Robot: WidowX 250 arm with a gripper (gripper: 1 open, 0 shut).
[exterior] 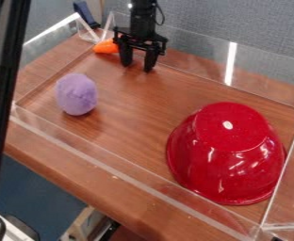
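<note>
My black gripper hangs at the back of the wooden table, its fingers down near the tabletop; whether it is open or shut is hard to tell. An orange object lies just left of it, partly hidden behind it. A purple ball-like object sits at the left of the table. A large glossy red upturned bowl stands at the right front.
Clear walls edge the wooden table. The middle of the tabletop is bare. A grey padded wall stands behind.
</note>
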